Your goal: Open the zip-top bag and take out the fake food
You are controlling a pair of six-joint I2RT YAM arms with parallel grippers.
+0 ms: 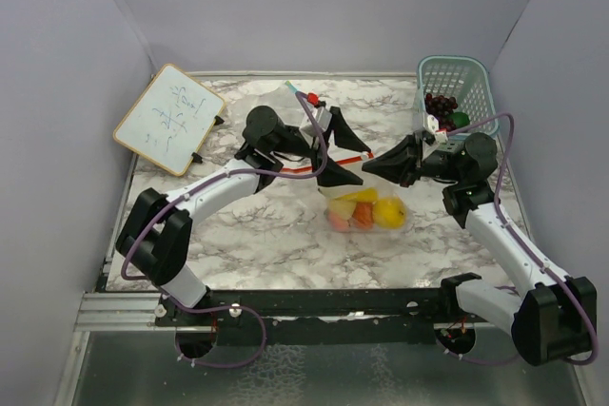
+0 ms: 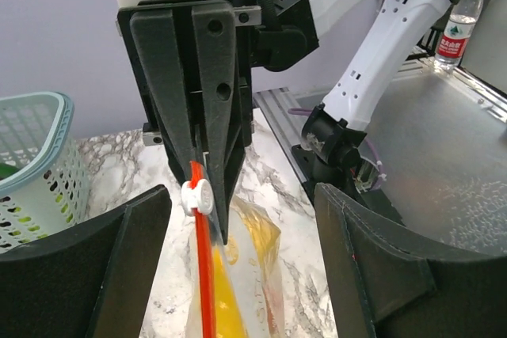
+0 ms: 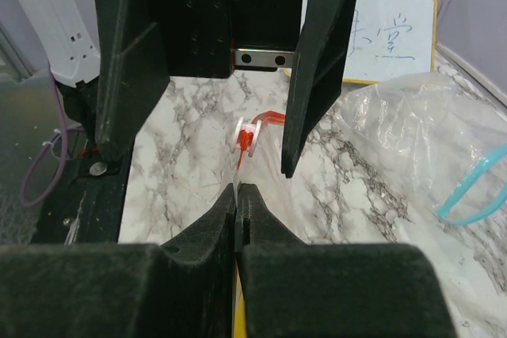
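Note:
The zip top bag (image 1: 362,213) with yellow, orange and pale fake food hangs below my right gripper (image 1: 407,159), which is shut at the bag's top edge beside the red zipper (image 2: 203,267) and its white slider (image 2: 198,195); a thin strip of plastic runs at its fingertips. My left gripper (image 1: 339,149) stands open around the zipper line, facing the slider, its two black fingers apart in the left wrist view.
A basket (image 1: 454,70) with fake produce stands at back right, a whiteboard (image 1: 168,116) at left. Another clear bag with a blue zipper (image 3: 467,187) lies at the back.

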